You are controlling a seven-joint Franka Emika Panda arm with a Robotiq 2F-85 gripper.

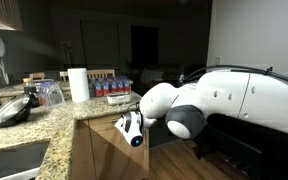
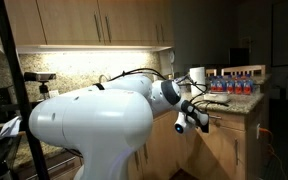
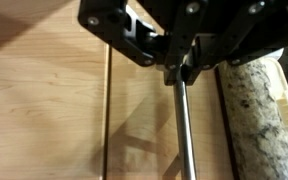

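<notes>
A slim metal bar handle (image 3: 185,135) runs along the light wooden drawer front (image 3: 144,110) in the wrist view. My gripper is shut on this handle near one end, with a dark finger on either side of the bar. In the second exterior view, the gripper (image 2: 213,124) is up against the cabinet front (image 2: 229,150), just under the counter edge. The arm hides much of that contact in the first exterior view. Whether the drawer stands slightly out from the cabinet, I cannot tell.
The granite countertop (image 1: 59,150) overhangs close beside the gripper. On it stand a paper towel roll (image 1: 79,84), several bottles (image 1: 109,87), a white tray (image 1: 119,99) and a dark pan (image 1: 12,112). Open floor (image 1: 179,160) lies before the cabinet.
</notes>
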